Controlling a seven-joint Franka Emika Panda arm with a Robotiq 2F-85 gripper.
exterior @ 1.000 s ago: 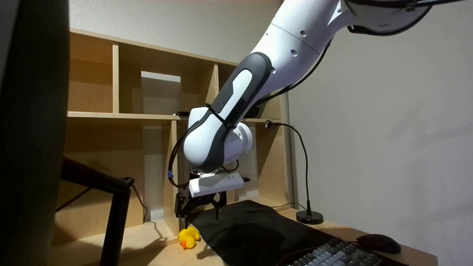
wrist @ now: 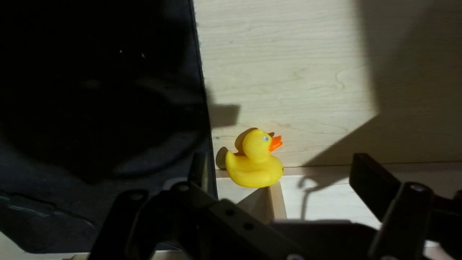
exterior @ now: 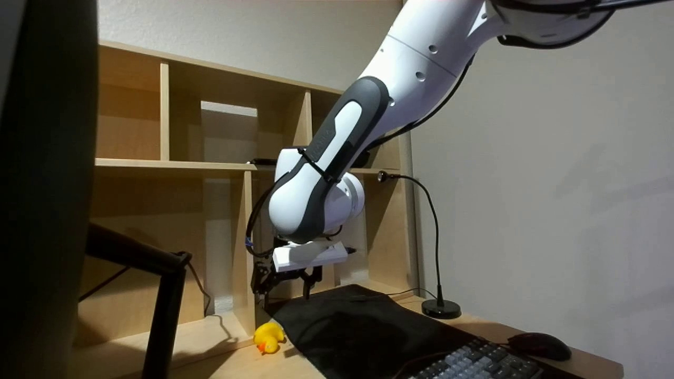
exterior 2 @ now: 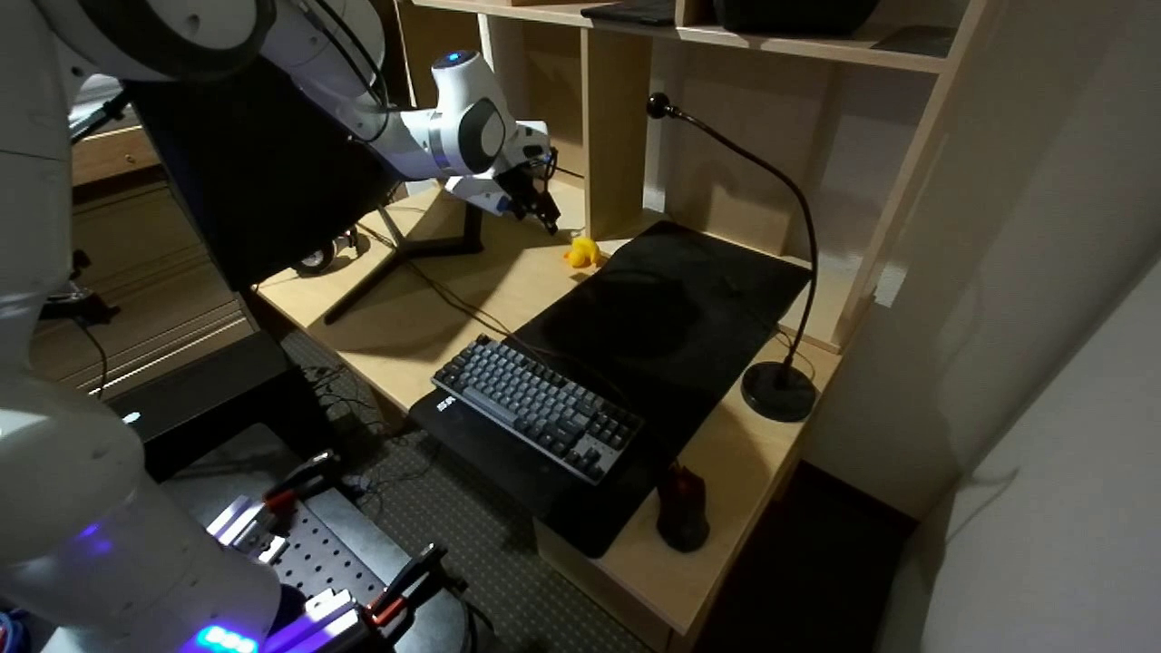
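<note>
A yellow rubber duck (wrist: 254, 167) with an orange beak lies on its side on the wooden desk (wrist: 277, 65), beside the edge of the black desk mat (wrist: 143, 108). It also shows in exterior view 1 as a small yellow duck (exterior: 269, 337) near the shelf's divider, and in exterior view 2 as a yellow shape (exterior 2: 583, 252). My gripper is open, its two dark fingers far apart with the duck seen between them. In exterior view 1 the gripper (exterior: 287, 296) hangs above the desk, apart from the duck and higher than it.
A wooden shelf unit (exterior 2: 615, 131) stands behind the duck, one upright close to it. A black lamp (exterior 2: 779, 392), keyboard (exterior 2: 541, 403) and mouse (exterior 2: 682, 508) occupy the desk's right and front. The monitor stand (exterior 2: 446, 246) is left of the duck. Much of the mat is bare.
My gripper has risen slightly and its wrist has shifted a little right in exterior view 1. The duck lies where it was.
</note>
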